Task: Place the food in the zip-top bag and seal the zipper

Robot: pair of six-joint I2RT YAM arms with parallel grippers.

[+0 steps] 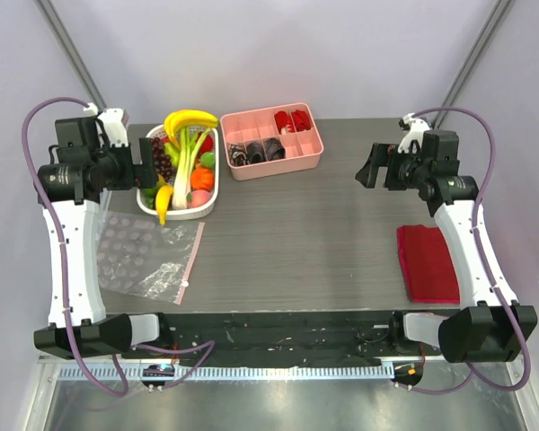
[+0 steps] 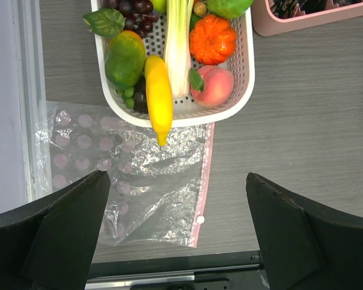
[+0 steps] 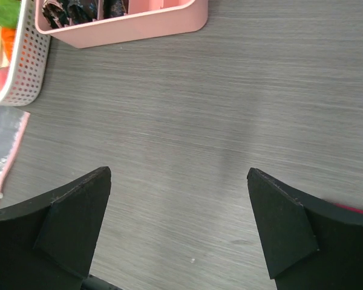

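Observation:
A clear zip top bag (image 2: 151, 187) lies flat on the left of the table, its pink zipper strip (image 2: 202, 193) with a white slider (image 2: 200, 219) along the right side. Just behind it a white basket (image 1: 196, 211) holds food: a banana (image 2: 159, 96), celery (image 2: 178, 48), a peach (image 2: 215, 87), an orange pumpkin (image 2: 212, 39), grapes (image 2: 128, 11) and several other pieces. My left gripper (image 1: 139, 163) hangs open above the left edge near the basket and bag, empty. My right gripper (image 1: 374, 164) is open and empty above the right side of the table.
A pink divided box (image 1: 269, 167) with red and dark items stands at the back centre. A folded red cloth (image 1: 428, 265) lies at the front right. The middle of the table is clear.

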